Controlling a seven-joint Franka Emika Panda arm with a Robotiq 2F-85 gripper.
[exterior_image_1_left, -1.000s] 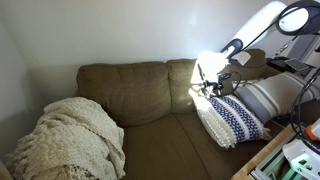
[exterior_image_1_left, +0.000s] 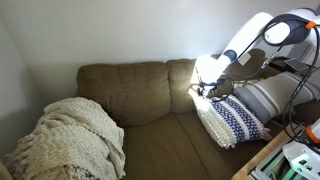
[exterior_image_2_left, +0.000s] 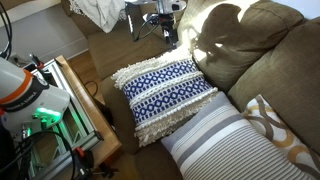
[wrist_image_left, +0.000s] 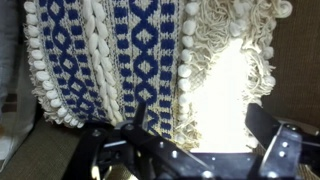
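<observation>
A blue-and-white patterned pillow (exterior_image_2_left: 170, 92) with a cream fringe leans on the brown couch (exterior_image_1_left: 160, 140). Above its fringed end, by the couch back, is my gripper (exterior_image_1_left: 203, 92). The wrist view has the pillow (wrist_image_left: 150, 60) in front of the fingers, its tassels and a bright sunlit patch on the right. My gripper stands open there, its dark fingers wide apart at the bottom. No cloth is seen pinched between them; whether they touch the fringe cannot be told.
A grey-and-white striped pillow (exterior_image_2_left: 235, 150) lies beside the blue one, with a yellow-patterned pillow (exterior_image_2_left: 275, 130) behind it. A cream knitted blanket (exterior_image_1_left: 70, 140) covers the couch's left end. The middle seat is clear. A wooden edge (exterior_image_2_left: 85, 105) borders the front.
Over the last second my arm has shifted slightly left and down near the couch back. Almost nothing but my arm's pose differs from a second ago. The pillows and blanket look unmoved.
</observation>
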